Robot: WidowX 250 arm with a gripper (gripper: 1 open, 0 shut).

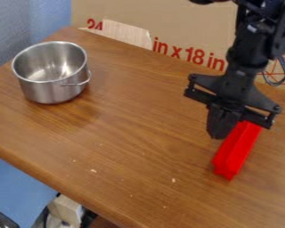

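Note:
My black gripper (pixel 219 120) hangs over the right side of the wooden table, its fingers pointing down and shut, at the upper end of a red oblong block (pixel 233 153). The block lies on the table, slanting from upper right to lower left, partly hidden behind the gripper. I cannot tell whether the fingertips touch it.
A steel pot (pixel 50 73) with wire handles sits at the table's far left. The middle and front of the wooden table (pixel 127 160) are clear. A cardboard box (pixel 157 20) stands along the back. Blue padding lies beyond the left edge.

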